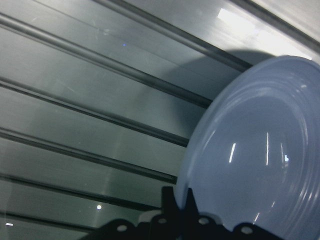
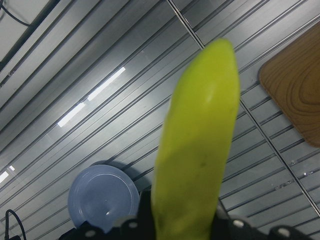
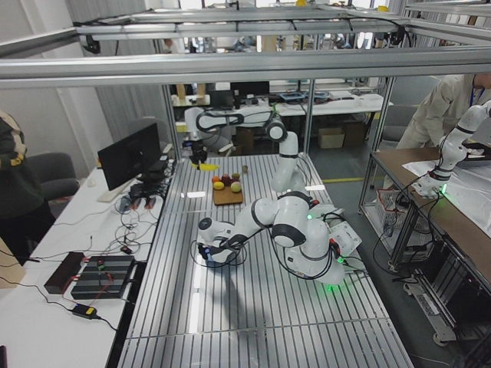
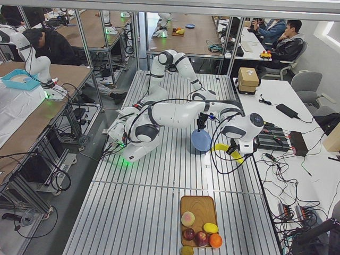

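A blue plate (image 4: 201,139) is tilted up over the slatted metal table. My left gripper is at its rim, the blue plate (image 1: 255,145) filling the right of the left wrist view; its fingers look close together, and whether they grip the rim is unclear. My right gripper is shut on a yellow banana (image 2: 195,145), held above the table. The banana (image 4: 234,155) also shows in the camera right view, partly behind the right arm.
A wooden tray (image 4: 197,204) holds several fruits, among them an orange (image 4: 215,240) and a lemon (image 4: 210,228). A small greenish-brown fruit lies on the table (image 4: 133,212) beside it. Side desks carry monitors and cables.
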